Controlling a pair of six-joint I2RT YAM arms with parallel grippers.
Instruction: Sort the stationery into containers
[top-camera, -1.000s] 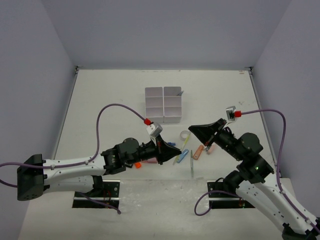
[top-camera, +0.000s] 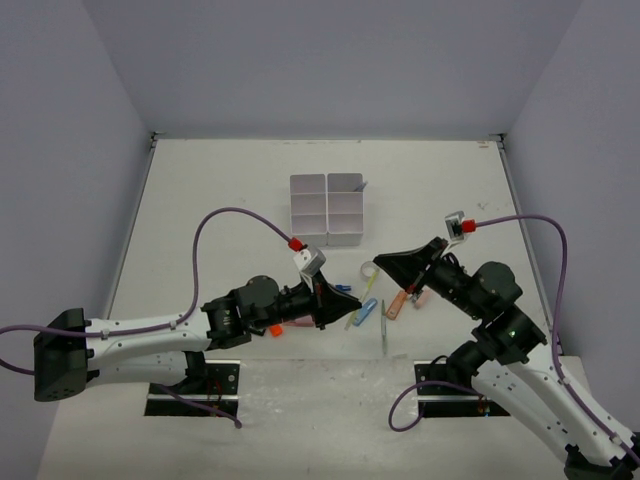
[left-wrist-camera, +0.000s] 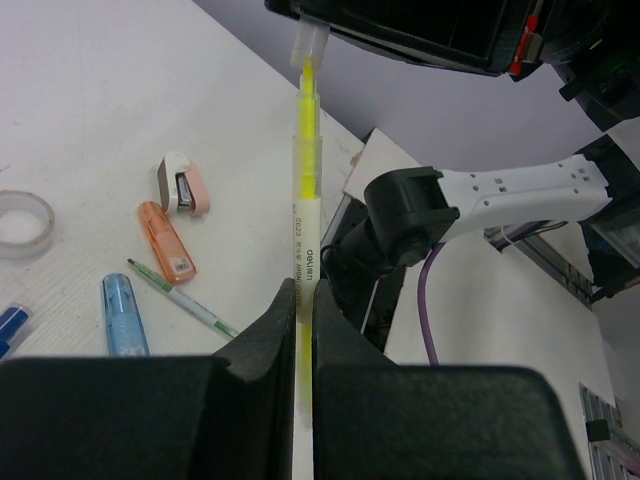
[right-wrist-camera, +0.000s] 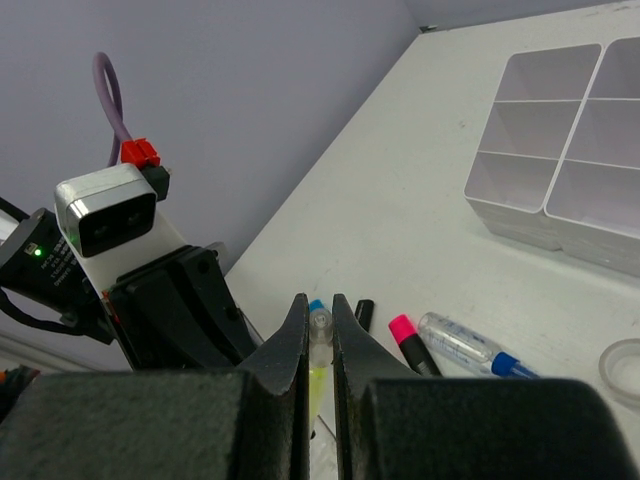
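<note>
A slim yellow pen-like item (left-wrist-camera: 307, 235) with a white printed label stretches between my two grippers. Its lower part is pinched by my left gripper, whose dark fingers are closed around the barrel. At the other end, a clear tip piece sits between the fingers of my right gripper; whether this piece is fully seated on the barrel, I cannot tell. From above, the yellow item (top-camera: 371, 283) slants between both fingertips over the work area. The grey compartment container (top-camera: 327, 241) stands behind them, with one thin thing poking from its right side.
Loose on the table lie an orange item (left-wrist-camera: 167, 240), a pink-and-white stapler (left-wrist-camera: 183, 185), a green pen (left-wrist-camera: 190, 302), a blue item (left-wrist-camera: 123, 315) and a tape roll (left-wrist-camera: 47, 222). A pink-capped marker (right-wrist-camera: 413, 346) and a blue-tipped clear tube (right-wrist-camera: 460, 343) lie nearby. The table's far left is clear.
The right arm has shifted very slightly to the left and down. The left arm and the loose things on the table look unchanged.
</note>
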